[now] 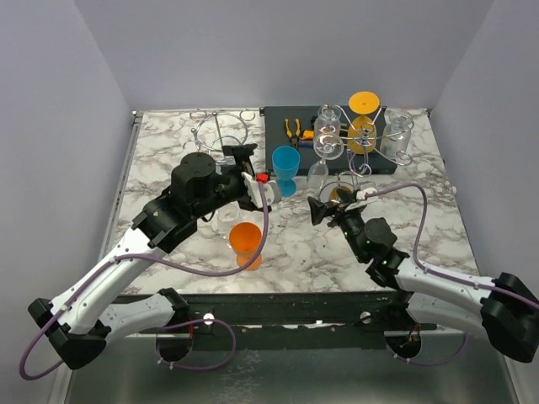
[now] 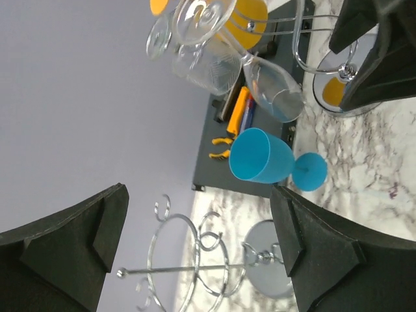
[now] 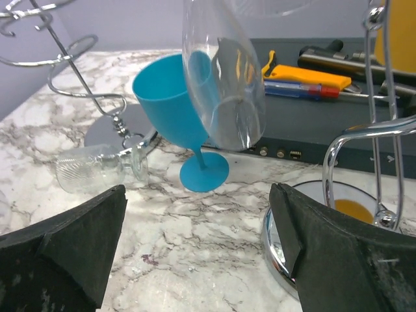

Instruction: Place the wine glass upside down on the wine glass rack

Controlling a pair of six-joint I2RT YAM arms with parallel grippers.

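A clear wine glass (image 1: 318, 174) hangs upside down from the right-hand chrome rack (image 1: 370, 135), its bowl pointing down and its foot up at the rack's ring. In the right wrist view the glass bowl (image 3: 227, 97) hangs free beyond my right gripper, whose fingers stand wide apart with nothing between them. My left gripper is also wide open and empty; the left wrist view shows the hanging glass (image 2: 273, 91) well beyond it. Other glasses, clear and yellow (image 1: 364, 135), hang on the same rack.
A blue goblet (image 1: 285, 167) stands upright between the two racks. An orange goblet (image 1: 245, 241) is left of centre. The left rack (image 1: 221, 133) is bare. A clear glass (image 3: 91, 168) lies on its side near it. Behind is a dark toolbox (image 1: 278, 118) with pliers.
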